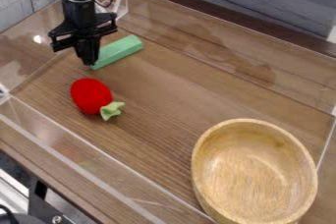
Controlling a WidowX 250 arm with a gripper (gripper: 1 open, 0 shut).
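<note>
My black gripper (82,49) hangs at the upper left, its fingertips low beside the left end of a green block (118,50) lying on the wooden table; it looks shut, and I cannot see anything held between the fingers. A red plush strawberry (92,95) with a green top lies below it, nearer the front. A wooden bowl (254,171) stands at the lower right.
The middle and upper right of the table (217,61) are clear. A raised pale edge runs along the table's left and back sides.
</note>
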